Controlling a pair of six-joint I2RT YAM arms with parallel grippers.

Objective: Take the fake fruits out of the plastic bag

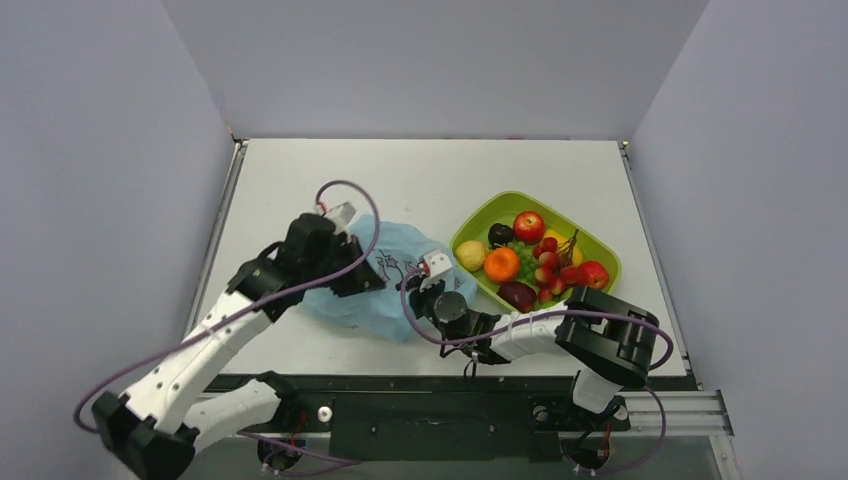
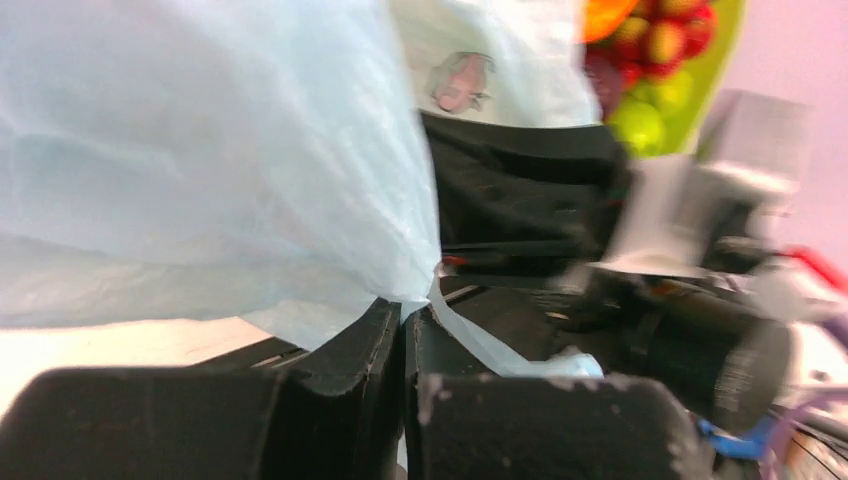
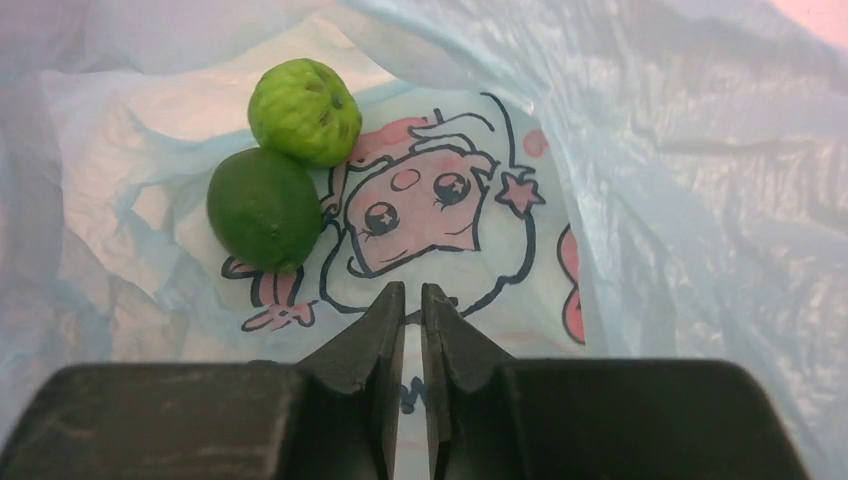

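Observation:
The pale blue plastic bag (image 1: 350, 315) lies mid-table under both arms. My left gripper is shut on its rim, with the thin film bunched at the fingertips. My right gripper is over the bag's opening, fingertips slightly apart with nothing between them. Inside, in the right wrist view, a light green fruit (image 3: 305, 110) and a dark green fruit (image 3: 263, 210) lie together on the printed bottom, left of the drawn face.
A green tray (image 1: 470, 222) full of fake fruits stands at the right, beside the bag and the right arm. The back of the white table (image 1: 380, 175) is clear. Walls enclose the sides and back.

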